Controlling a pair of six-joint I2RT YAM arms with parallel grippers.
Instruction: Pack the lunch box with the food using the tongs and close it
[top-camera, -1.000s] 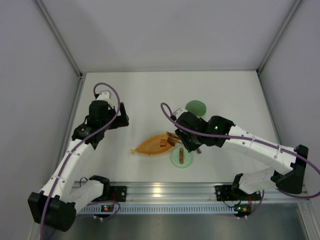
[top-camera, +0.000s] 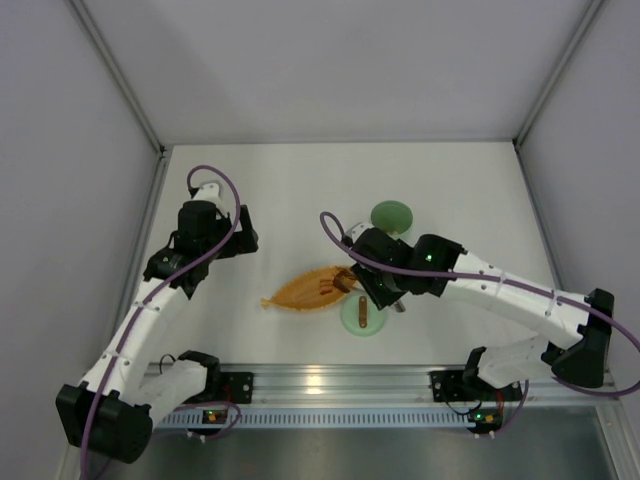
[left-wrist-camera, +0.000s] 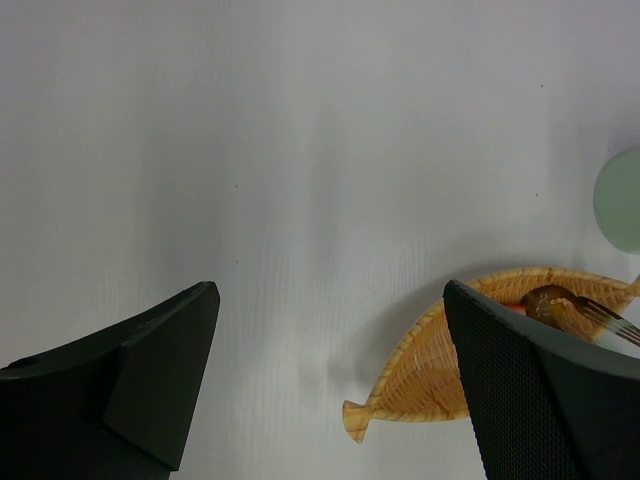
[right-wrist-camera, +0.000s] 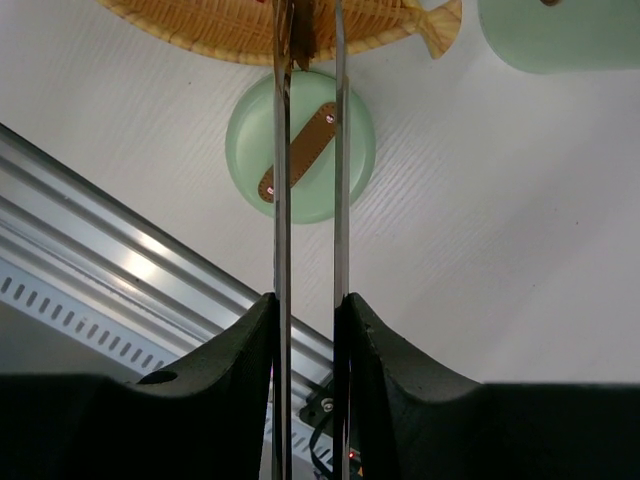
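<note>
An oval woven basket (top-camera: 300, 291) holds some orange bits. My right gripper is shut on metal tongs (right-wrist-camera: 341, 200), whose two long arms reach over the basket. In the left wrist view the tined end of the tongs (left-wrist-camera: 605, 315) lies at their other, spoon-shaped end. A green container (top-camera: 392, 216) stands behind the right gripper. In front of the basket is a green lid (right-wrist-camera: 240, 150) with a brown strap. Far left, my left gripper is open and empty.
The white table (top-camera: 290, 190) is clear at the back and on the right. A metal rail (top-camera: 330, 372) runs along its front edge, close to the lid.
My right gripper has shifted very slightly, and the tongs' two ends now sit closer together over the basket. The left arm, lid and container have not moved.
</note>
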